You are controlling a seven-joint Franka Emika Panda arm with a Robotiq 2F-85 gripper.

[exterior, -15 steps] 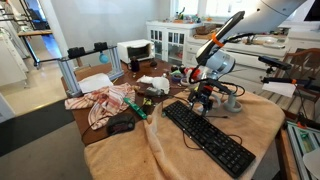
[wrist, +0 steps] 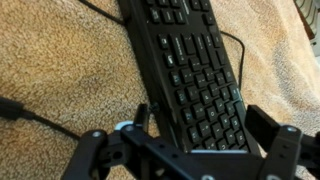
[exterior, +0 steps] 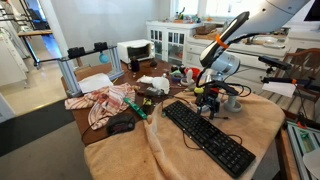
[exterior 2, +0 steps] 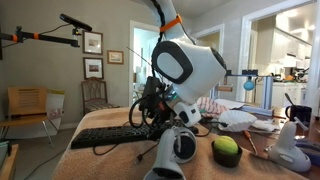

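A long black keyboard [exterior: 222,146] lies slantwise on the tan cloth [exterior: 128,158], and its keys [wrist: 195,70] fill the middle of the wrist view. My gripper is open, with its fingers spread left and right across one end of the keyboard. The left fingertip shows close to the keyboard's edge; whether it touches cannot be told. In exterior view 1 the gripper [exterior: 207,104] is at the keyboard's far end, its fingers small and dark. Exterior view 2 has the white arm [exterior 2: 188,68] hiding part of the keyboard [exterior 2: 108,134].
A black cable [wrist: 48,123] runs over the cloth beside the keyboard. A black mouse-like object [exterior: 121,125] and a striped cloth [exterior: 98,103] lie to the left. Close to the arm stand a dark cup with a yellow-green ball [exterior 2: 226,148] and a grey-white object [exterior 2: 288,150].
The arm and gripper have shifted slightly to the right in exterior view 1. The keyboard and surrounding things look unmoved.
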